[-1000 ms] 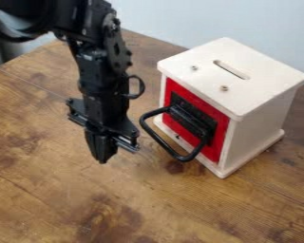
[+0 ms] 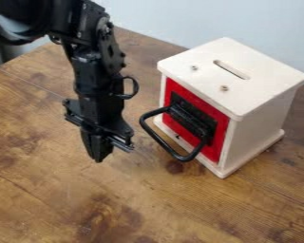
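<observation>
My black gripper (image 2: 102, 142) hangs just above the wooden table (image 2: 66, 204), left of a pale wooden box (image 2: 250, 114). It looks shut, with no object visible between its fingers. The box has a slot in its top and a red front panel (image 2: 213, 148) fitted with a black part and a looped black handle (image 2: 180, 156). The handle juts out toward my gripper, a short distance to its right.
The front and left of the tabletop are clear. A light wall stands behind the box, and the table's back edge runs behind my arm at the upper left.
My gripper has shifted very slightly over the last second; the box and its handle look unchanged.
</observation>
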